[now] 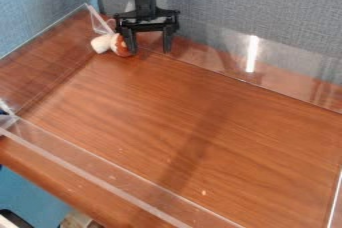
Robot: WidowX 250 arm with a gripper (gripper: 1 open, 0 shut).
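My black gripper (146, 42) hangs at the back left of the wooden tray, open, its fingers low near the floor. Just left of it lies a small toy (104, 42), white on its left part and orange-red on its right, partly behind my left finger. I cannot tell whether the finger touches it.
Clear plastic walls (250, 57) edge the wooden floor (201, 132), which is clear across the middle and right. Grey-blue padded walls stand behind and to the left. Something dark sits at the left edge, partly out of view.
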